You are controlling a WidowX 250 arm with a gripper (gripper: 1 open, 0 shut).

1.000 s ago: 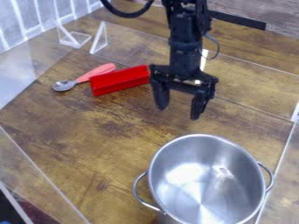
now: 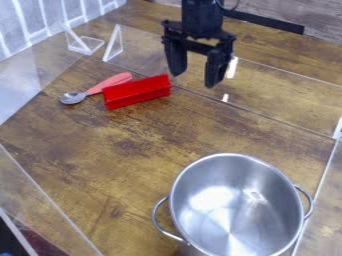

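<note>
My black gripper point(image 2: 197, 62) hangs over the back middle of the wooden table, its two fingers apart with nothing seen between them. To its lower left lies a red block point(image 2: 136, 92). Beside that, further left, is a spoon point(image 2: 75, 96) with a metal bowl and a pinkish-red handle. A large steel pot point(image 2: 237, 205) with two side handles stands at the front right.
Small clear brackets point(image 2: 83, 43) stand at the back left near a grey wall with white lines. Clear panels edge the table point(image 2: 134, 160) on the left. The middle and back right of the tabletop are clear. A small white object is partly behind the gripper.
My gripper has moved back and up in the view, away from the pot. The block, spoon and pot have not moved.
</note>
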